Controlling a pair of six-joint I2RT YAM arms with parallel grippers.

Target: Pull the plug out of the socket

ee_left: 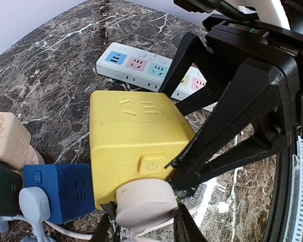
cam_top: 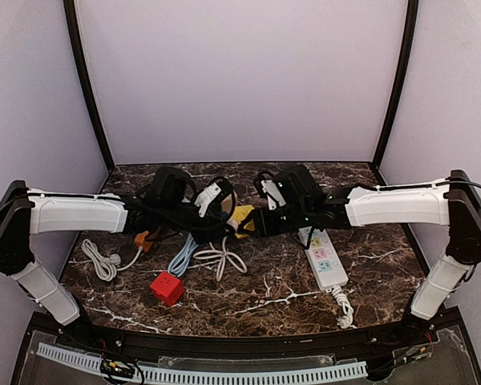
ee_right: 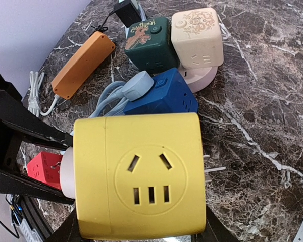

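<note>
The yellow cube socket (ee_right: 139, 176) is raised off the table, with my right gripper (cam_top: 254, 220) shut on it. A white round plug (ee_left: 145, 202) sits against one side face of the socket, just below its power button. My left gripper has its fingers on either side of this plug, very close to it; whether they press on it cannot be told. In the right wrist view, the left fingers (ee_right: 28, 181) come in from the left, above and below the plug. The plug's pins are hidden. A white cord hangs beneath it.
Behind stand a blue cube (ee_right: 164, 96) with a pale blue plug, a green cube (ee_right: 151, 50) and a cream cube (ee_right: 197, 35). A red cube (cam_top: 167, 289) lies front left. The white power strip (cam_top: 329, 273) lies to the right. The front middle is clear.
</note>
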